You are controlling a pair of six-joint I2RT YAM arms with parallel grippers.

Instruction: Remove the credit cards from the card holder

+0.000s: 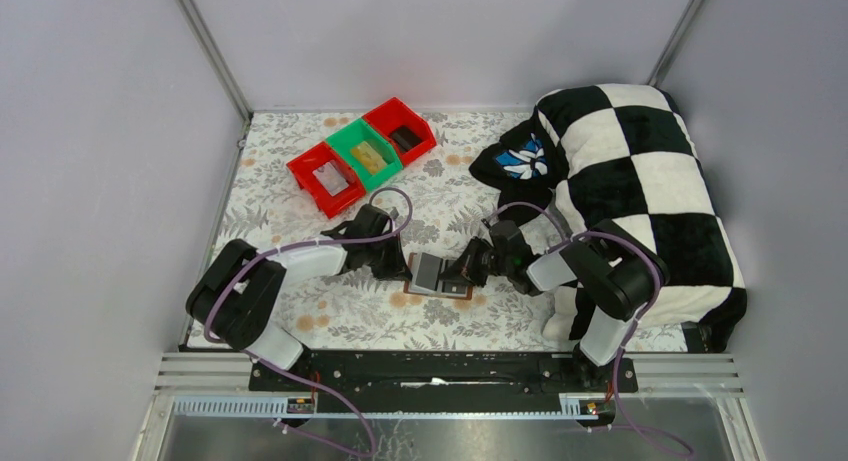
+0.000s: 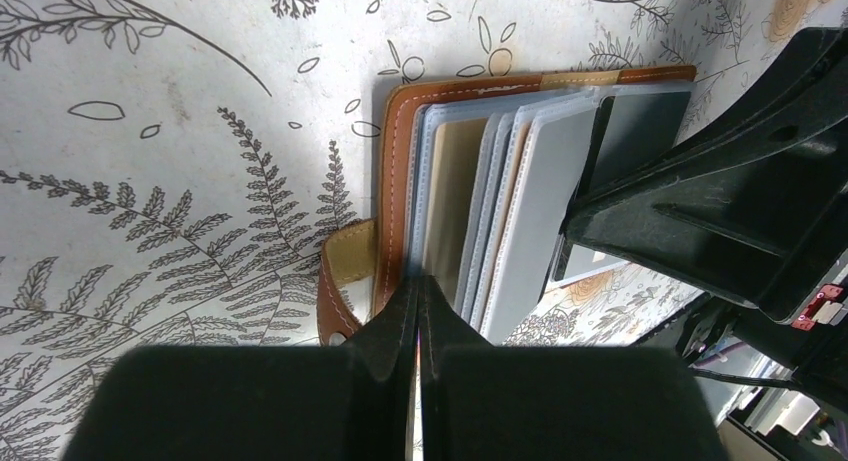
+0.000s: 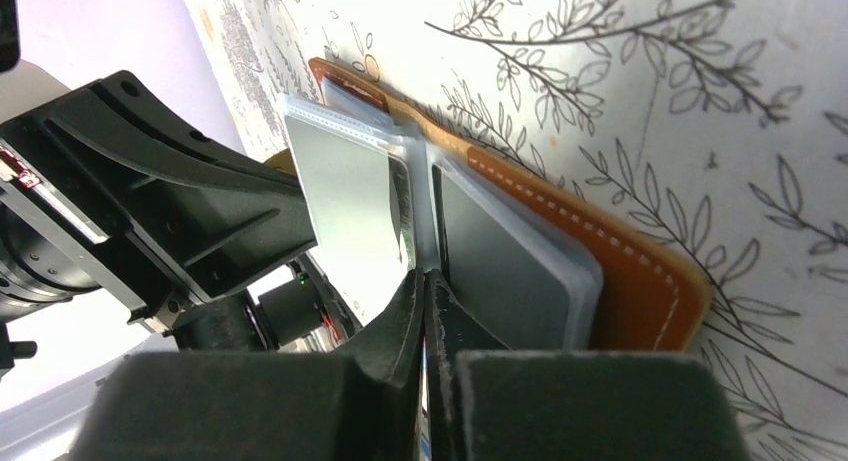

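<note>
The open card holder [image 1: 438, 291] lies on the floral table between my grippers. Its brown leather cover [image 2: 395, 151] carries several clear sleeves with grey cards [image 2: 545, 181]. My left gripper is shut, its tips at the left edge of the sleeves beside the cover. My right gripper is shut, its tips on the sleeves near the middle of the holder, by a dark card [image 3: 505, 261]. No card shows clearly between either pair of fingertips.
At the back left stand three joined bins, red [image 1: 305, 171], green [image 1: 344, 139] and red [image 1: 395, 109], with small items inside. A checkered cushion [image 1: 660, 171] and a dark cloth [image 1: 500, 166] fill the right side. The back middle is clear.
</note>
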